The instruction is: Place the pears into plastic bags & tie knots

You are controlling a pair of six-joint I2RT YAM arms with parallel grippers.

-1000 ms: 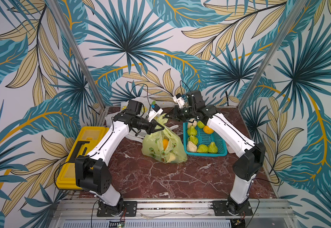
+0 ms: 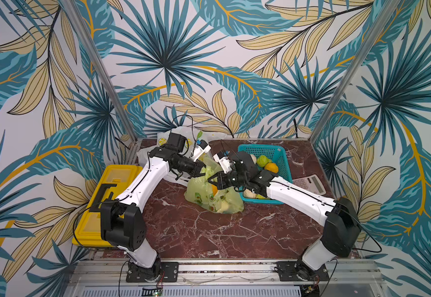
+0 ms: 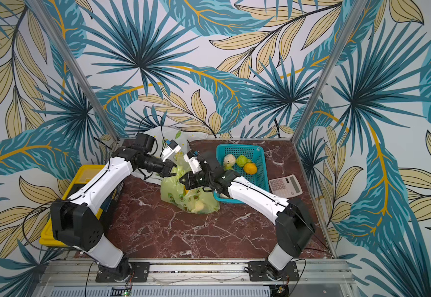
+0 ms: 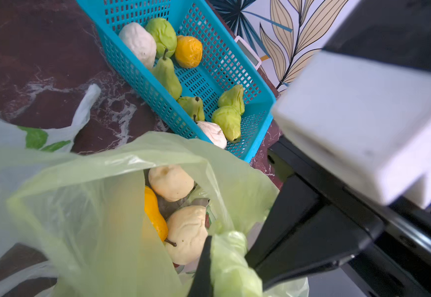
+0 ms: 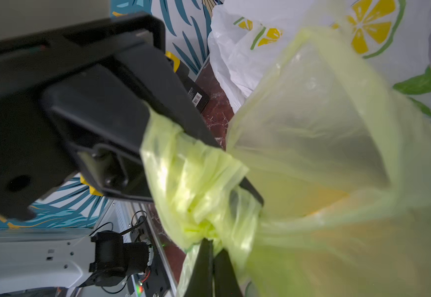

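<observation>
A thin pale-green plastic bag point(image 2: 210, 195) stands on the table, its mouth open; the left wrist view shows cream pears point(image 4: 185, 235) and a yellow-orange fruit point(image 4: 155, 212) inside. My left gripper is shut on gathered bag film at the upper edge. In the right wrist view, twisted film drapes over the left gripper's fingers, its folds converging at the tips of my right gripper, which is shut on that film. Both grippers are close together above the bag. More pears point(image 4: 167, 76), green and whitish, lie in the teal basket point(image 4: 126, 57).
A white bag with lemon prints point(image 5: 255, 64) lies behind the green bag. The yellow case point(image 2: 89, 217) stands at the left, a calculator point(image 3: 284, 186) right of the basket. The front of the table is clear.
My right gripper has come down and left from above the basket to the bag's top beside the left gripper. The left arm has barely moved.
</observation>
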